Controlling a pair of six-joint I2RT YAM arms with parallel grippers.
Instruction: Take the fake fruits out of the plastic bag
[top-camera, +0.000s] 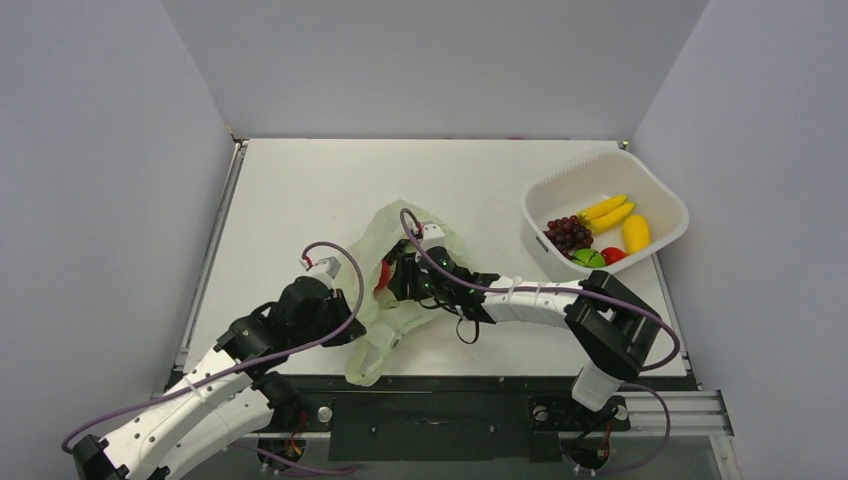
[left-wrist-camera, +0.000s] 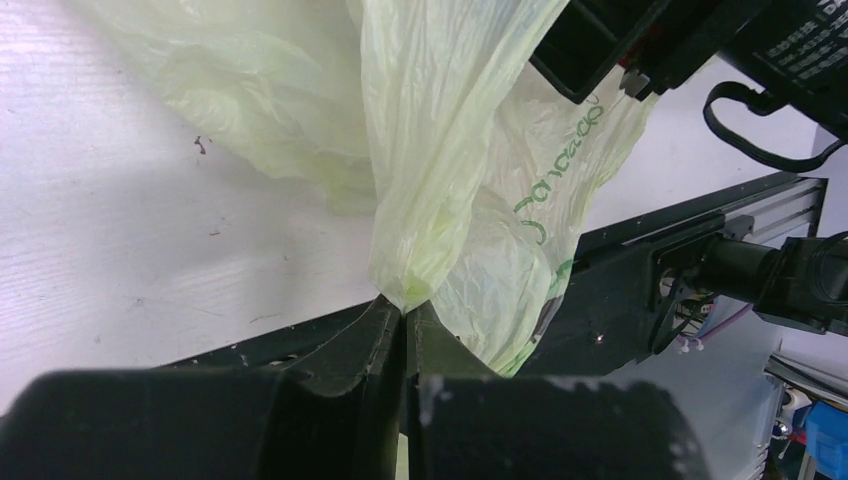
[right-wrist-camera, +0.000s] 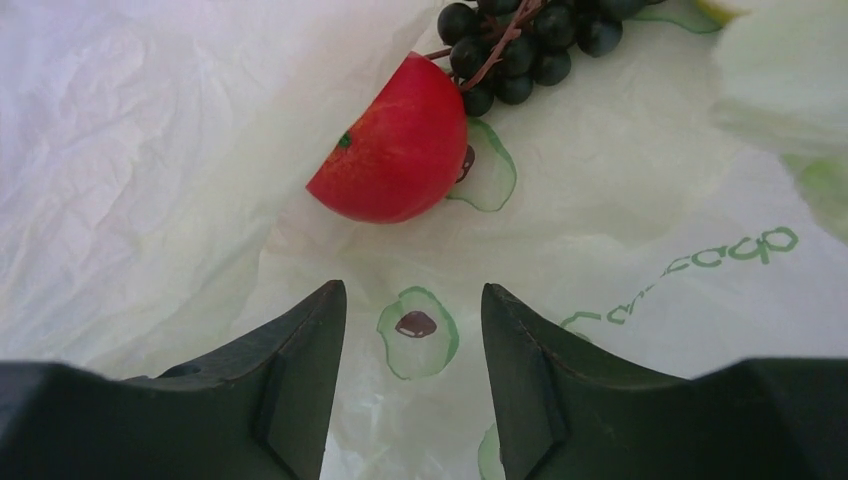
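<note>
My left gripper is shut on the edge of the pale green plastic bag (left-wrist-camera: 430, 160), pinched at its fingertips in the left wrist view. In the top view the bag (top-camera: 375, 340) lies on the table between the grippers. My right gripper is part open over the bag's inner surface, nothing between its fingers. Just beyond it inside the bag are a red fruit (right-wrist-camera: 390, 150), dark grapes (right-wrist-camera: 515, 50) and, partly hidden, something yellow (right-wrist-camera: 715, 12).
A white bin (top-camera: 540, 200) at the right holds bananas, red grapes, a yellow fruit, a green one and a red one. The back and left of the white table (top-camera: 290, 190) are clear.
</note>
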